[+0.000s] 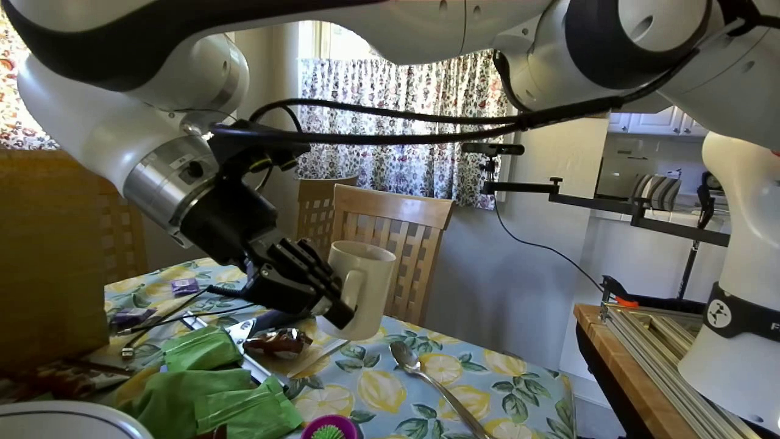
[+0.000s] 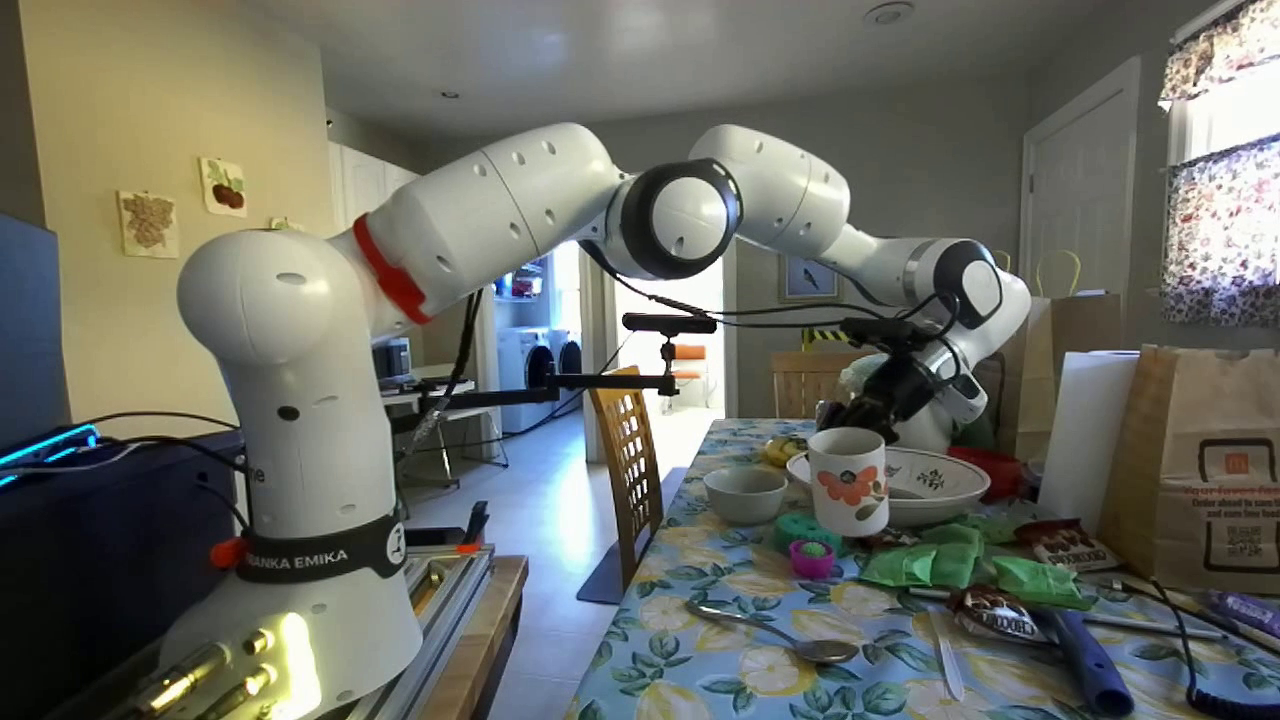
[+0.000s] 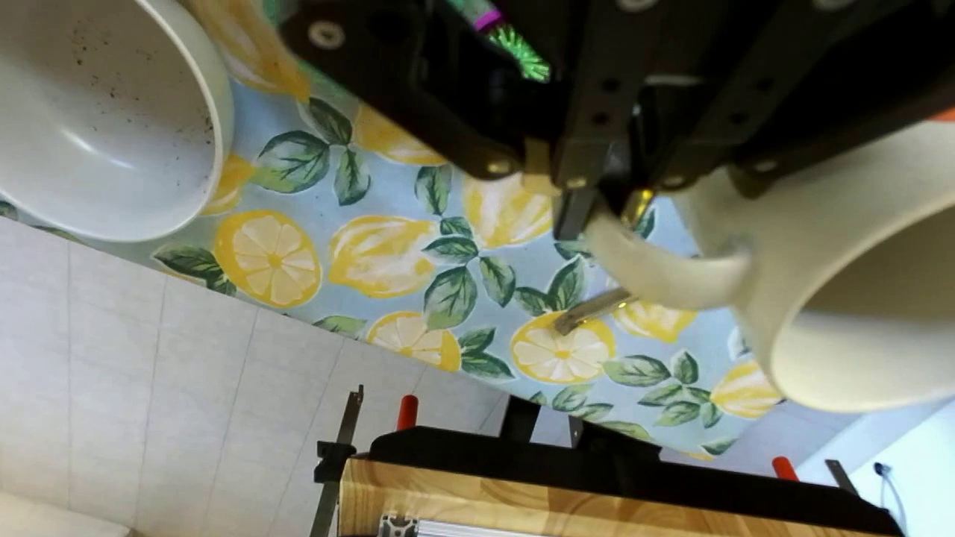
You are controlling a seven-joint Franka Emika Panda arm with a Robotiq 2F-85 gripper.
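A white mug (image 1: 370, 292) with a painted orange flower (image 2: 849, 485) hangs above the table, nearly upright. My gripper (image 1: 333, 300) is shut on its handle; in the wrist view the fingertips (image 3: 573, 213) meet at the handle (image 3: 667, 268), with the mug's mouth to the right. From exterior view 2 the gripper is largely behind the mug, so its fingers are hard to make out there.
Below lies a lemon-print tablecloth (image 1: 387, 388) with a spoon (image 1: 439, 388). Green packets (image 1: 219, 395), a purple cup with a green brush (image 2: 812, 558), a grey bowl (image 2: 746, 494) and a large white bowl (image 2: 930, 510) crowd nearby. Paper bags (image 2: 1200, 468) stand at one side.
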